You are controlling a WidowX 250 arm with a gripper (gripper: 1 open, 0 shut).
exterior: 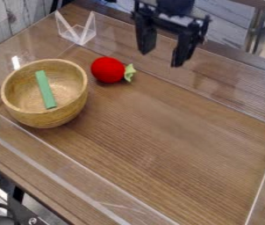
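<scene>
The black gripper hangs at the top of the camera view, open, with its fingers over the bare back part of the wooden table. A red tomato-like thing with a green top lies lower left of it. A tan bowl holding a green stick stands at the left.
A clear plastic piece stands at the back left. The middle and right of the table are bare. Walls edge the table at the back.
</scene>
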